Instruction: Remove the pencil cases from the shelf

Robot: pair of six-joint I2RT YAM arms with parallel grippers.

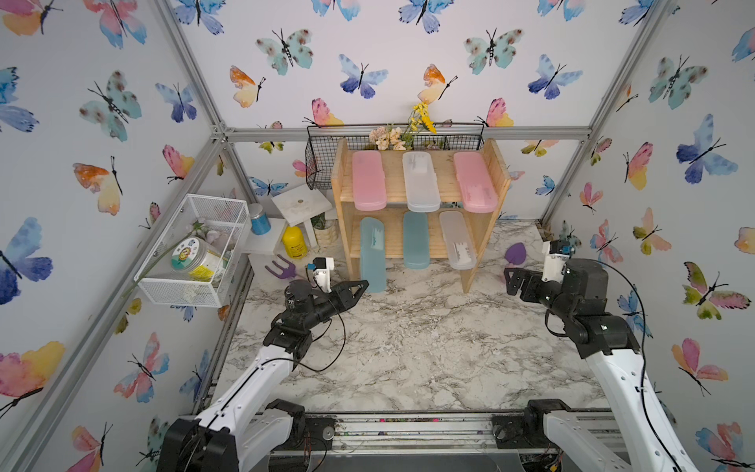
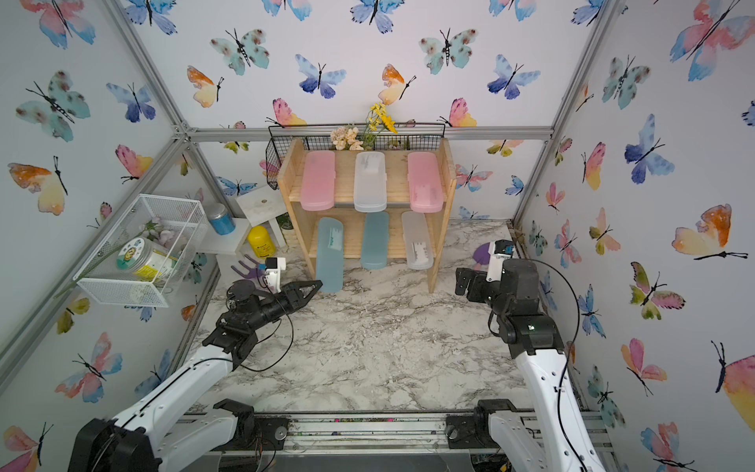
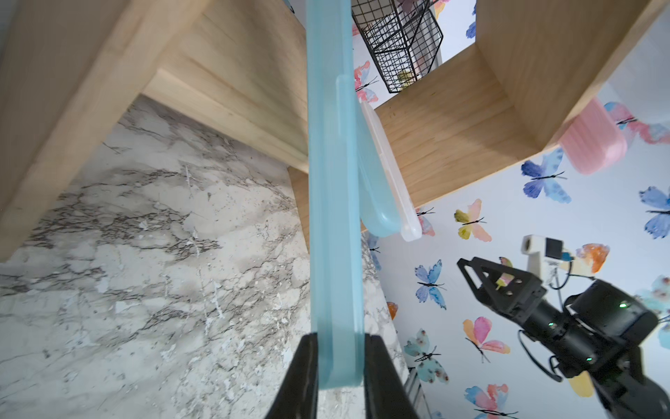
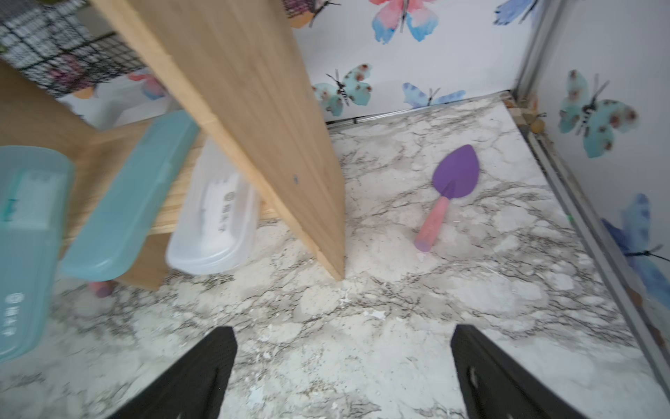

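Observation:
The left blue pencil case [image 1: 373, 255] juts far out from the lower level of the wooden shelf [image 1: 393, 200]. My left gripper is shut on its near end, a finger on each flat face. Beside it on that level lie another blue case [image 1: 416, 240] and a clear whitish one [image 1: 458, 240]. On the upper level rest a pink case [image 1: 369, 181], a clear white case [image 1: 421, 181] and a second pink case [image 1: 476, 182]. Right of the shelf, my right gripper hangs open and empty, fingers wide apart.
A purple trowel [image 4: 455, 171] lies right of the shelf. To the left are a purple hand fork [image 1: 280, 268], a yellow bottle [image 1: 294, 242] and a white wire basket [image 1: 192, 251]. The marble table [image 1: 417, 354] in front is clear.

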